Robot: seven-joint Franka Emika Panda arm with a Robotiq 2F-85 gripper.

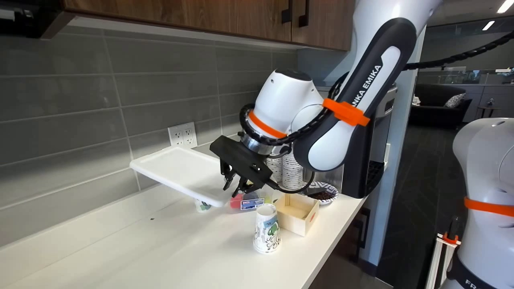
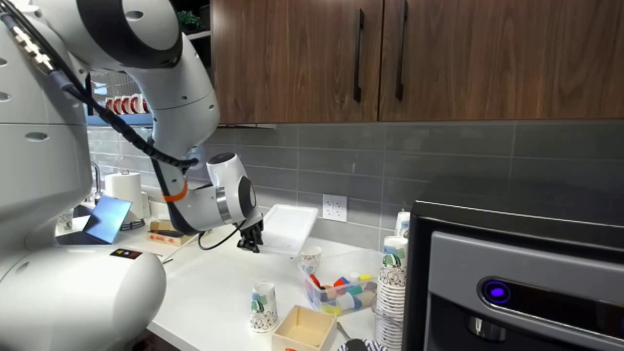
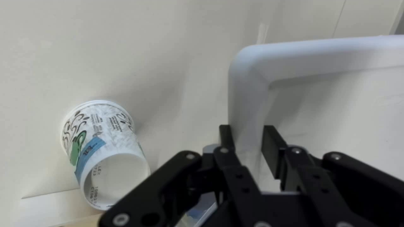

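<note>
My gripper is shut on the rim of a white rectangular tray [image 3: 252, 102], one finger [image 3: 226, 138] outside the edge and the other inside it. Exterior view 1 has the tray [image 1: 192, 168] held above the counter, tilted, with its far part near the tiled wall. My gripper [image 1: 236, 188] grips it at its right end. In exterior view 2 the tray [image 2: 289, 228] hangs to the right of my gripper [image 2: 250, 241], clear of the counter over most of its length.
A patterned paper cup [image 1: 267, 228] stands on the counter beside a small wooden box [image 1: 298, 212]. Behind are a clear bin [image 2: 345, 292] of coloured items, another cup [image 2: 311, 258] and a tall cup stack [image 2: 392, 292]. In exterior view 1 the counter's left part [image 1: 120, 255] is bare but for a small dark speck.
</note>
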